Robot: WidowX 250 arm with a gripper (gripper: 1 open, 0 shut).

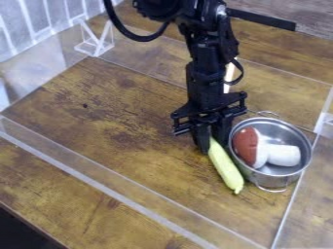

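My black gripper (209,131) is shut on a long pale yellow-green vegetable (225,167), which hangs down from it against the left side of a metal pot (279,180). Inside the pot lie a red item (247,143) and a white item (283,154). The fingertips are partly hidden by the gripper body and the pot.
The wooden table (97,117) is clear to the left and front. A pale object (232,73) is partly hidden behind the arm. Clear plastic edging runs along the table's sides.
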